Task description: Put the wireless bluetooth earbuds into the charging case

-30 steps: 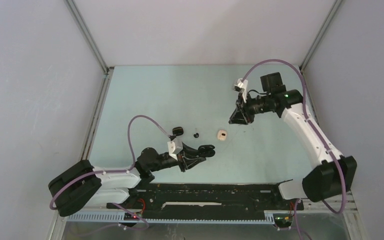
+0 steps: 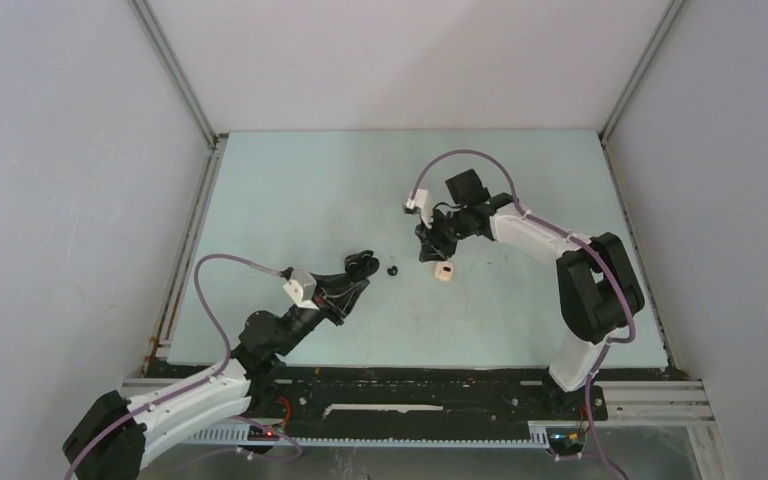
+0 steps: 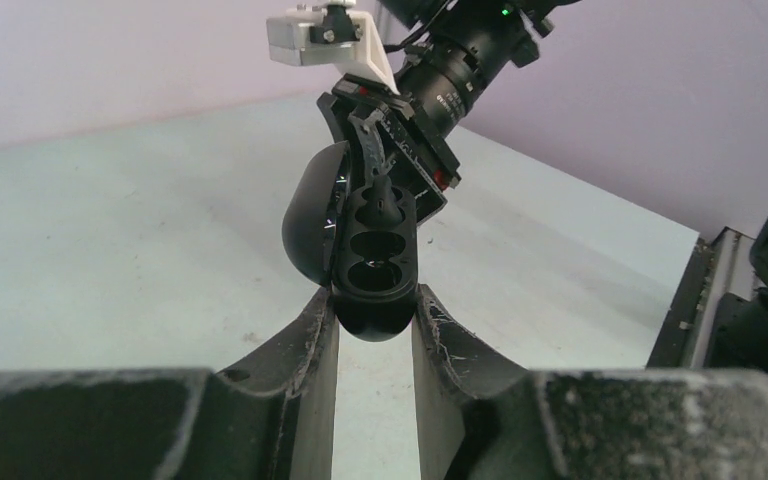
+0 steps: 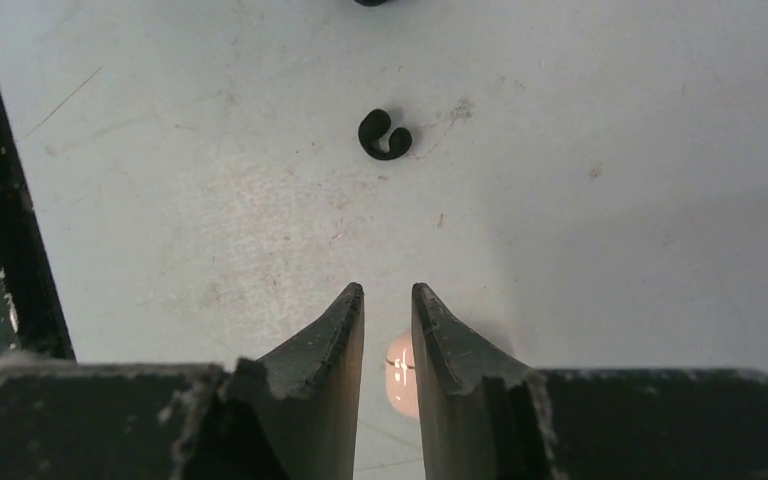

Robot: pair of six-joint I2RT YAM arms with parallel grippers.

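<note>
My left gripper [image 2: 348, 278] is shut on the black charging case [image 3: 373, 290], held upright with its lid open and hollows facing the left wrist camera; the top view shows it left of the table's middle. A small black curved piece, likely an earbud [image 4: 373, 140], lies on the table. My right gripper points down above the table, its fingertips a little apart, with nothing seen between them.
A pale pink square object [image 2: 444, 271] lies below the right gripper, partly hidden by its fingers. The table [image 2: 290, 190] is clear at the back and left. A dark front edge borders it.
My left gripper has moved left and back with the case. My right arm has swung left toward the middle, over the pink object and nearer the small black piece.
</note>
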